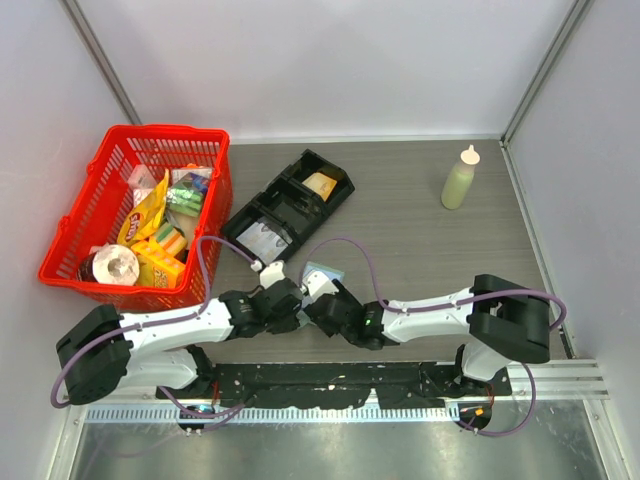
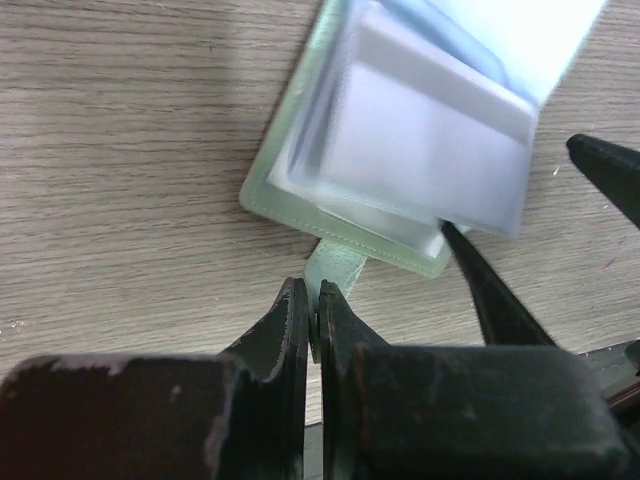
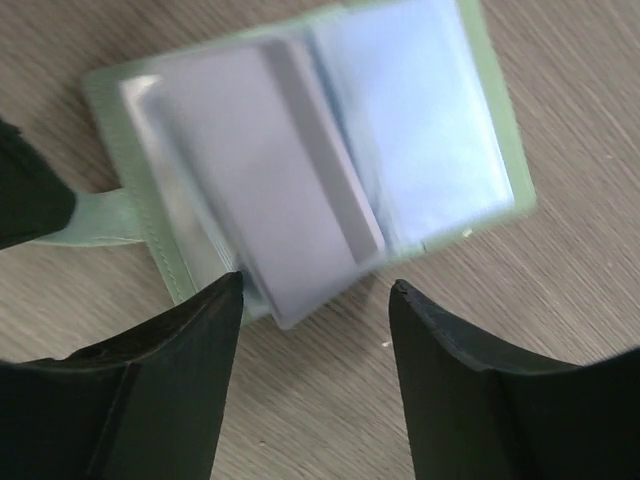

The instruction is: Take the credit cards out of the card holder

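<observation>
The card holder [image 3: 500, 150], pale green with clear sleeves, lies open on the table. A stack of sleeves [image 3: 270, 170] stands raised over its middle, and whether cards sit inside them cannot be told. My left gripper is shut on the holder's green strap [image 2: 335, 262], which sticks out from one edge. At the opposite side of the sleeves, my right gripper stands open, with its fingertips close to the corner of the raised sleeves. In the top view the two arms hide most of the holder [image 1: 325, 271].
A black divided tray [image 1: 290, 205] lies behind the holder, and a full red basket [image 1: 218, 215] stands to the left. At the back right is a bottle [image 1: 460, 180]. The table's right side is otherwise clear.
</observation>
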